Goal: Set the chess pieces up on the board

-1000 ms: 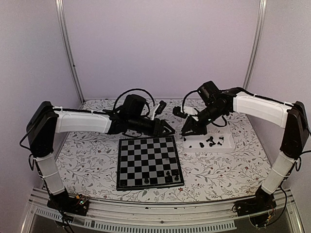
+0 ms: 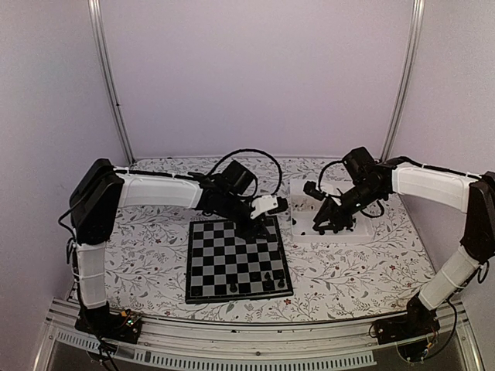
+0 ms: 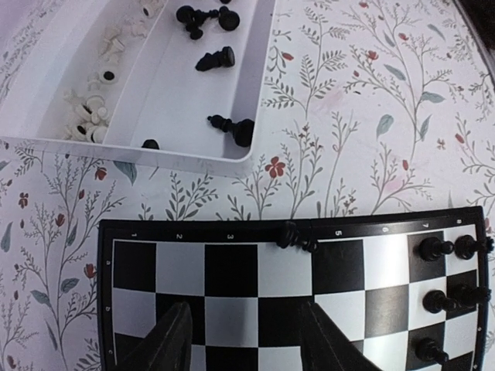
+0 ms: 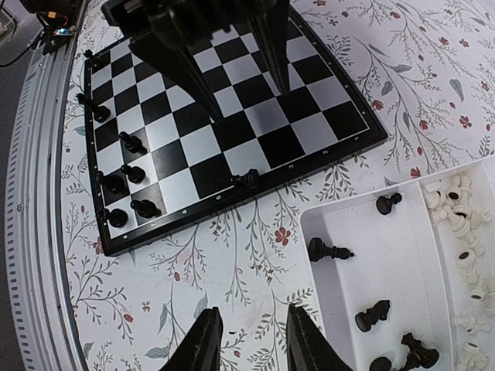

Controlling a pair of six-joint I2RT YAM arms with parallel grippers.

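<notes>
One black chess piece lies on its side at the board's numbered rim, across the edge of the squares; the right wrist view also shows this toppled piece [image 4: 247, 179]. Over the chessboard [image 2: 191, 263], my left gripper stands open, its fingers empty and pointing toward the squares short of that piece. My right gripper is open too, nothing between its fingers; from above, the right arm's hand hangs over the white box [image 2: 332, 239]. Several black pieces [image 3: 441, 301] stand at the board's near end.
The box's black compartment holds scattered lying pieces, among them one [image 4: 329, 250] by the near corner. White pieces [image 4: 464, 224] fill the other compartment. Patterned cloth [image 4: 201, 270] between board and box is clear.
The lying piece has stayed at the rim. My left gripper has moved right and toward me; the right one has moved right over the box and opened wider.
</notes>
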